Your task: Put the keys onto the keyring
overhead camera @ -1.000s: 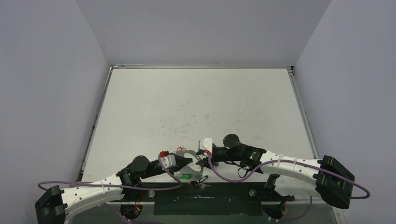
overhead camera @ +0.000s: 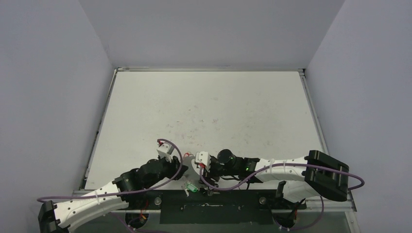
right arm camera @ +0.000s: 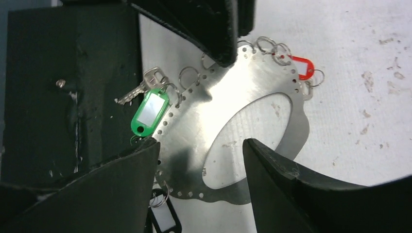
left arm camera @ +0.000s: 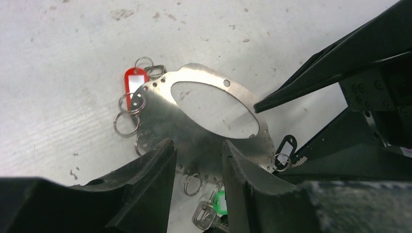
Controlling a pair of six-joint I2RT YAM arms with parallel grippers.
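Note:
A flat grey metal plate with a large oval cutout and small edge holes lies on the white table; several wire rings sit along its rim. A red-tagged key ring lies at its far left corner. Near the front edge are a green tag with a silver key and a black tag with a ring. My left gripper hovers over the plate, fingers parted and empty. Above the plate from the other side, my right gripper also stands parted, nothing between its fingers.
A dark strip runs along the table's front edge, close to the green and black tags. Both arms stand close together over the plate. The rest of the white table is clear.
My left gripper has drawn back to the left and turned. The right gripper has moved left and toward the front edge, over the plate's right side.

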